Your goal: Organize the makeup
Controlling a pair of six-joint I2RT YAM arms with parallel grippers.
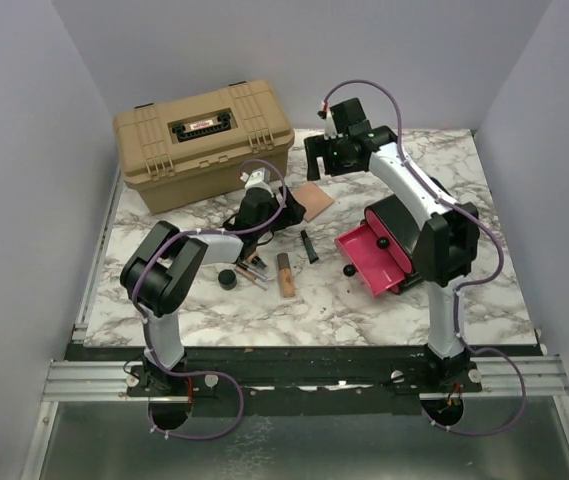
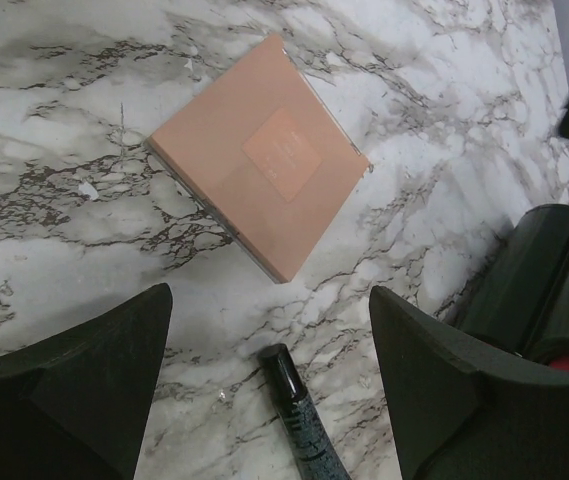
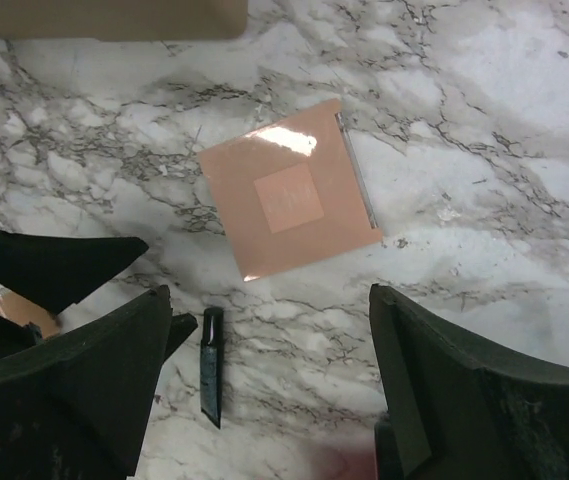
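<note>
A flat, square, pinkish-tan palette lies on the marble table, below and between both hands. My left gripper is open beside its left edge, and in the left wrist view the palette sits beyond the empty fingers. My right gripper hangs behind and above the palette, its fingers parted; the right wrist view shows the palette ahead of them, untouched. The black organizer box stands at the right with its pink drawer pulled out. A dark tube lies in front of the palette.
A large tan toolbox fills the back left. Toward the front lie a brown-tan stick, a round black pot, a small black piece and several slim pencils. The front edge of the table is clear.
</note>
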